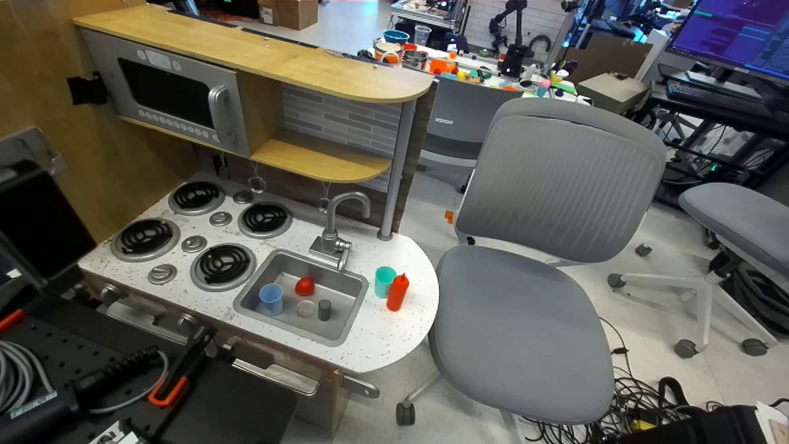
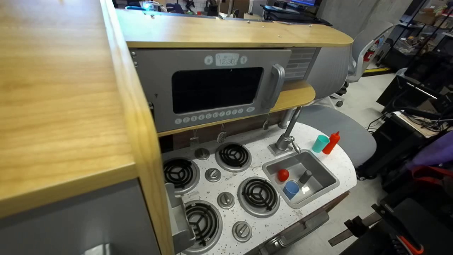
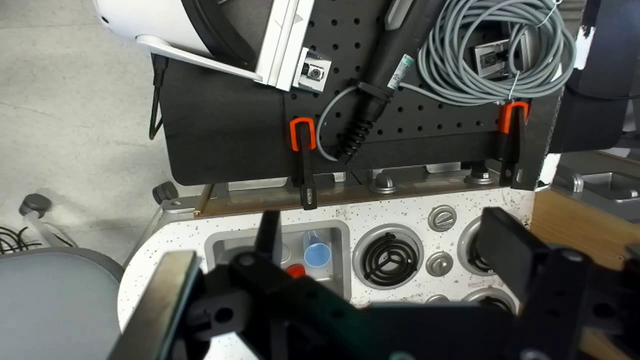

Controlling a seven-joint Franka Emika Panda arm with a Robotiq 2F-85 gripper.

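Note:
My gripper stands open in the wrist view, its two dark fingers far apart with nothing held between them. Exterior view 1 includes part of it, at the left edge. Below it lies the toy kitchen counter with a grey sink. Inside the sink are a clear blue cup, a red ball-like object and a small grey cylinder. On the counter to the sink's right in exterior view 1, a teal cup and a red squeeze bottle stand side by side; the wrist view does not show this pair.
A grey faucet rises behind the sink. Several black-coiled burners lie left of it, beneath a shut toy microwave and a wooden shelf. A grey chair crowds the counter's rounded end. Clamps and cable lie on the black platform.

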